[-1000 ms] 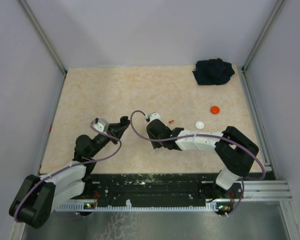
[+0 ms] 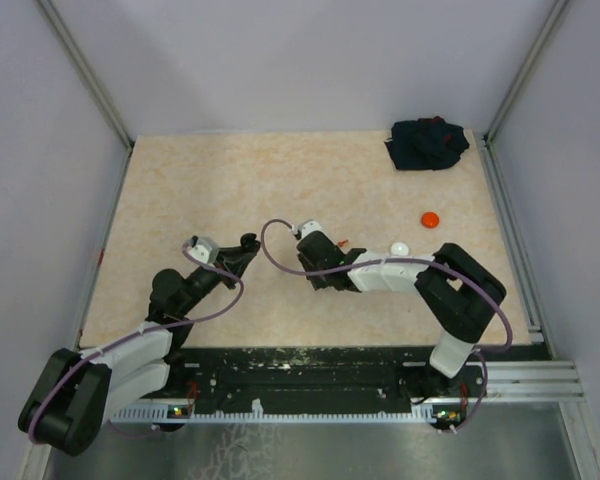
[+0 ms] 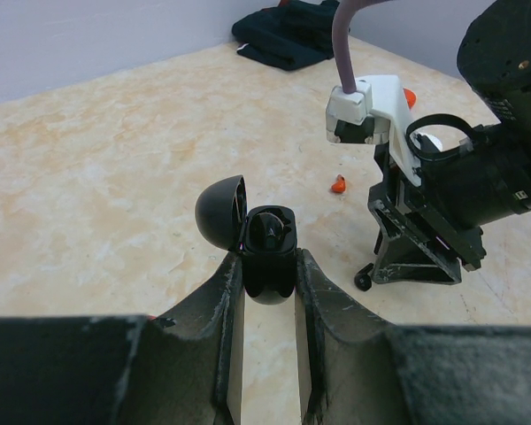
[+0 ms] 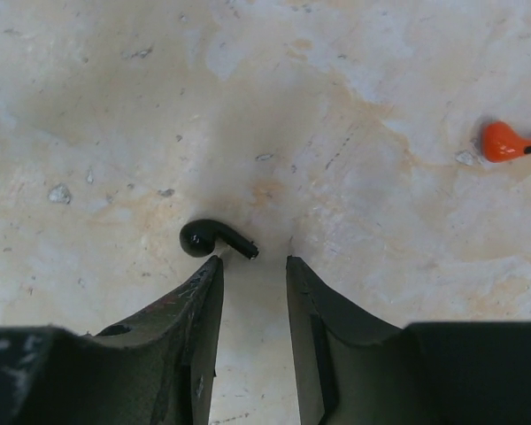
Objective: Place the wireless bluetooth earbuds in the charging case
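An opened black charging case [image 3: 270, 252], its rounded lid tipped up to the left, is pinched in my left gripper above the table. One black earbud [image 4: 201, 237] lies on the table, its stem pointing right in the right wrist view; the left wrist view shows a black earbud [image 3: 364, 277] beside the right gripper's fingers. My right gripper is partly open just by the stem's end, with nothing held between its fingers. A red earbud [image 4: 506, 142] lies farther right on the table.
A red ball [image 2: 430, 219] and a white ball [image 2: 399, 249] sit behind the right arm, the white one close to it. Dark cloth [image 2: 427, 144] lies at the back right. The table's back left is clear.
My right gripper and forearm have shifted slightly toward the back in the top view and now partly cover the red earbud. The left arm holding the case has stayed still.
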